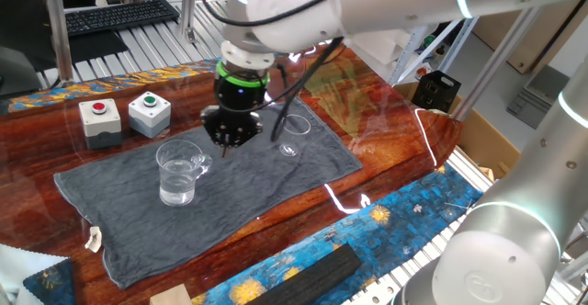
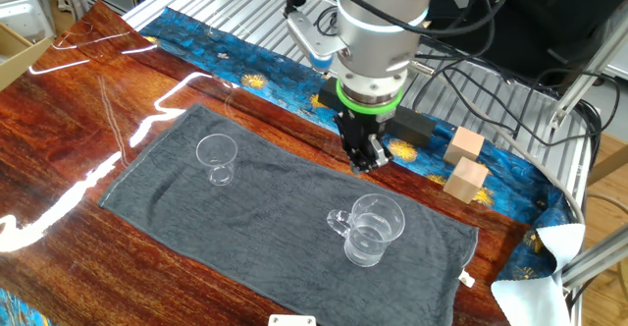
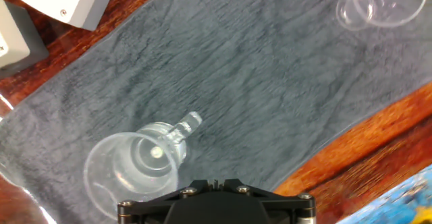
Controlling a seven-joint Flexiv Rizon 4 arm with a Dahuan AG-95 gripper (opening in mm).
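Observation:
A clear glass mug [image 1: 177, 178] with a handle stands upright on the dark grey towel [image 2: 265, 208]. It seems to hold some clear liquid. Toward the towel's other end is a clear stemmed glass [image 2: 218, 157], upright with its round foot on the cloth; in exterior view 1 it is partly behind a cable. My gripper [image 1: 224, 148] hangs in the air above the towel, between the two glasses and apart from both. In the wrist view its black fingertips meet at the bottom edge, with nothing visible between them, and the mug [image 3: 131, 173] is just left of them.
Two button boxes, one with a red button [image 1: 99, 123] and one with a green button [image 1: 150, 114], stand beside the towel. Wooden blocks [image 2: 465, 179] and a black bar [image 2: 409, 126] lie along the blue patterned cloth [image 2: 255, 71]. Bare towel separates the glasses.

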